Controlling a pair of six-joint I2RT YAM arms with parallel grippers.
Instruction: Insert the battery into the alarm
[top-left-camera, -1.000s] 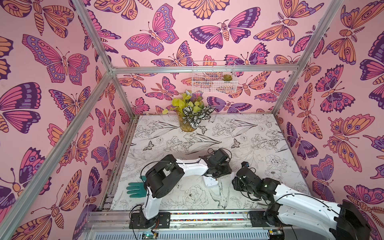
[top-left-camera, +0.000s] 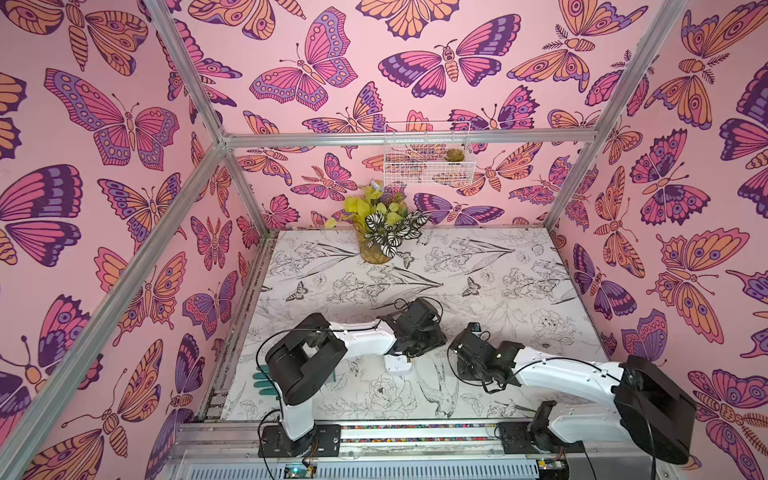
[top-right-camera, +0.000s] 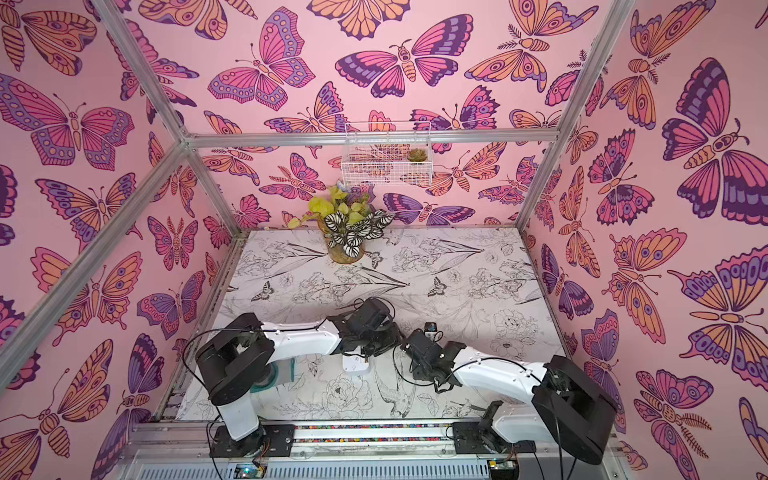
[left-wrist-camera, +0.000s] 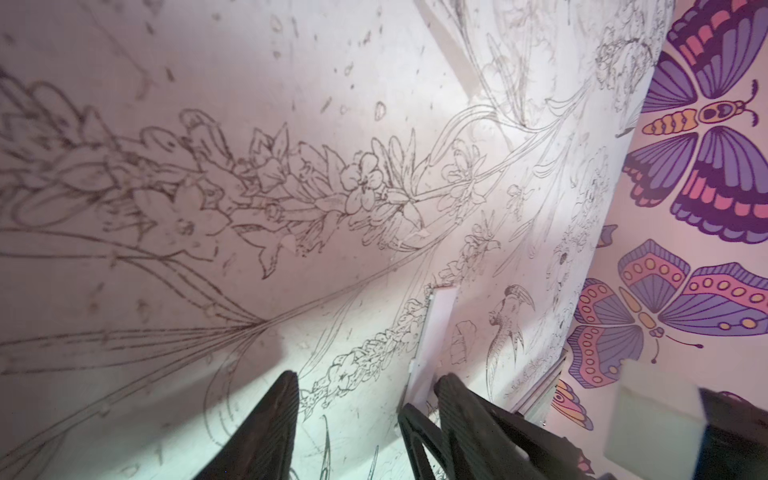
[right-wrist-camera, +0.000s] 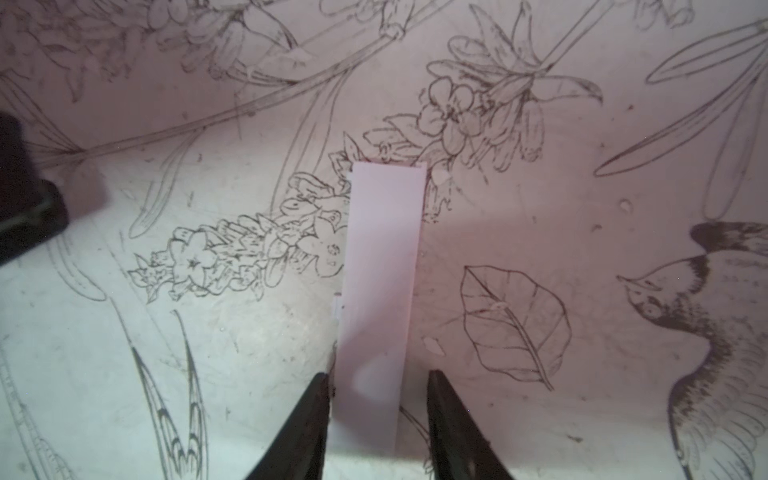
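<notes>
My left gripper (top-left-camera: 428, 340) hangs over the table middle, open, with nothing between its fingertips. My right gripper is low over a pale lilac, flat, elongated piece (right-wrist-camera: 376, 264) lying on the table, its fingertips part apart at either side of that piece's lower end; whether they touch it cannot be told. The battery cannot be made out.
A teal glove (top-left-camera: 262, 381) lies at the left, partly under the left arm. A potted plant (top-left-camera: 376, 244) stands at the back. The flower-patterned table (top-right-camera: 448, 288) is clear around its middle and back right.
Both arms have moved leftward in the top left view. The right arm's body has risen, and its gripper has come inward over the table; the left arm now covers more of the glove.
</notes>
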